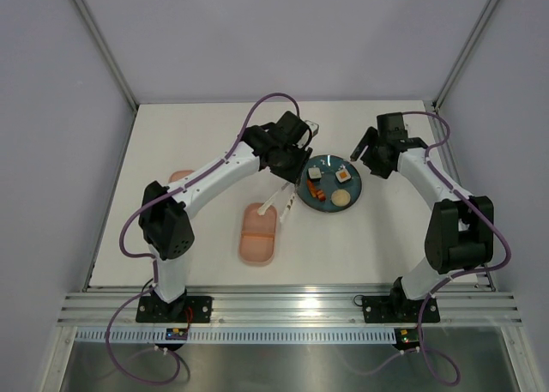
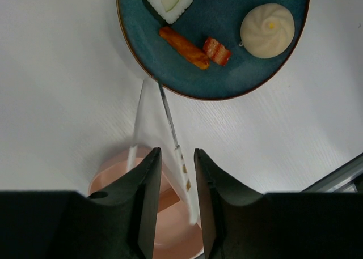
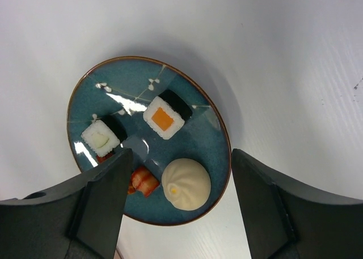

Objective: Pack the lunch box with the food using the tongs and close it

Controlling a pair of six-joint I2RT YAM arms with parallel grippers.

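Observation:
A teal plate [image 1: 328, 199] holds two sushi pieces [image 3: 162, 118], a sausage [image 2: 182, 47], a bacon piece [image 2: 216, 51] and a pale bun [image 3: 186, 184]. Left of it lies a pink lunch box [image 1: 257, 248]. My left gripper is at the plate's left side, its fingers part open; two long pale strips with metal ends, like tong arms, hang below it toward the box, and how they are held is unclear. My right gripper stands part open above the plate's upper right, with nothing seen between its fingers.
Another pink container [image 1: 180, 175] is partly hidden under the left arm at the far left. The table's front right and back are clear. A metal rail [image 1: 283, 293] runs along the front edge.

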